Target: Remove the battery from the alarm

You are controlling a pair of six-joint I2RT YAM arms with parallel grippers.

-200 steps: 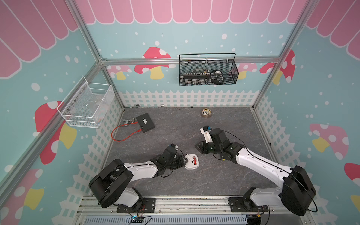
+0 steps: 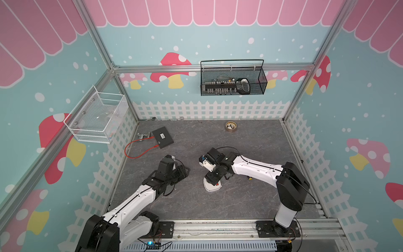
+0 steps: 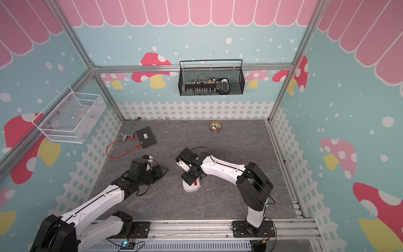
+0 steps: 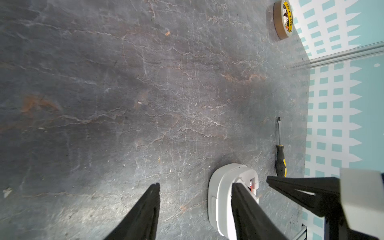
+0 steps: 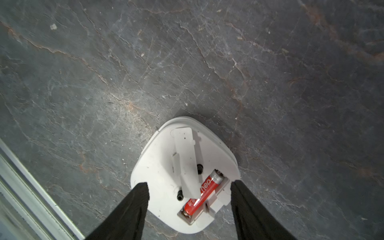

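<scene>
The white alarm (image 5: 156,172) lies on the table with its battery compartment uncovered, a red battery (image 5: 202,192) in it and a white flap beside that. My right gripper is over the alarm, open, the fingertips either side of the compartment area and nothing held. My left gripper is raised to the left of the alarm, open, with bare table between its fingers; the alarm's side shows behind its right finger in the left wrist view.
A screwdriver (image 4: 280,158) lies to the right, a tape roll (image 2: 230,129) at the back. A black box (image 2: 161,138) with a red cable sits at the back left. White and black wire baskets hang on the walls. The alarm is near the table's middle.
My right gripper has moved left to over the alarm. My left gripper has drawn away leftward and up from it. The alarm has shifted slightly left since about a second ago.
</scene>
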